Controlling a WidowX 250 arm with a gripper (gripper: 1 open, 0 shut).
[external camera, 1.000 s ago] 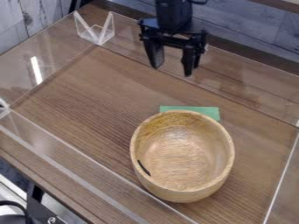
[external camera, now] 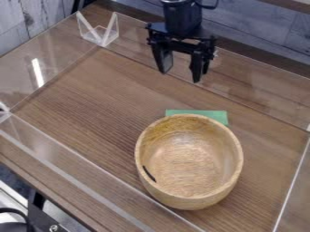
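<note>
My dark gripper (external camera: 183, 58) hangs at the top centre of the camera view, over the bare wooden table, with its fingers apart and nothing visible between them. In the lower middle sits a large round tan bowl (external camera: 190, 163), apparently empty, with a thin dark mark on its left inner side. A flat green rectangular object (external camera: 202, 116) lies just behind the bowl, partly overlapped by its rim.
The wooden table (external camera: 85, 109) is mostly clear to the left and right. Clear bracket-like pieces stand at its back-left and left edges. Dark cables or parts show at the lower left corner, off the table.
My gripper has shifted slightly over the last second, staying high at the back of the table. The bowl and green object have not moved.
</note>
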